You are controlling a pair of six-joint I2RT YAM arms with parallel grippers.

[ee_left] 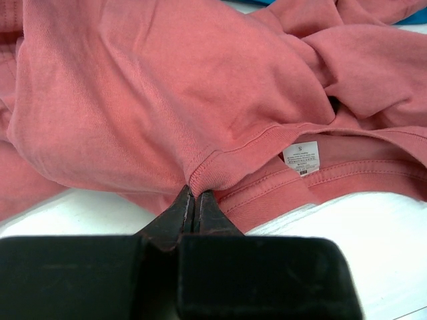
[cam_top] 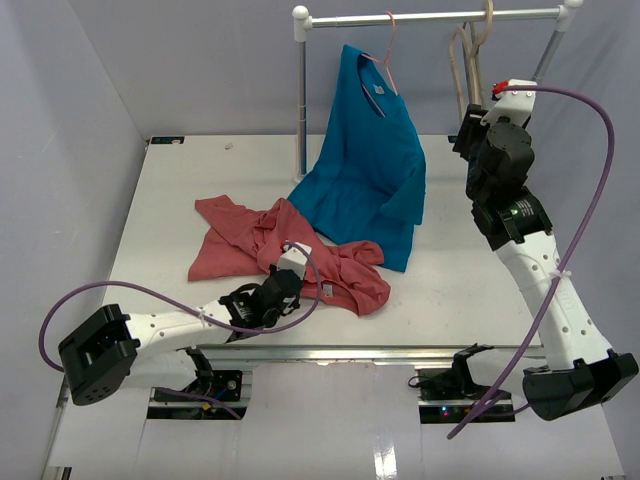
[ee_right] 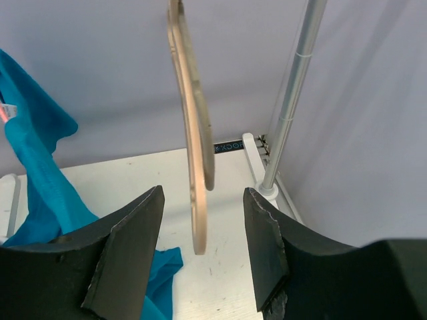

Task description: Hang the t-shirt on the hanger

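A crumpled red t-shirt lies on the white table. My left gripper is shut on its stitched hem, near a white label. My right gripper is raised to the rail at the right, fingers apart. Between and beyond them hang beige hangers; the right wrist view shows no contact clearly. A blue t-shirt hangs on a pink hanger, its lower part resting on the table.
The white rack rail runs across the back, with upright posts. The table has bare space at left and right. Grey walls bound the sides and back.
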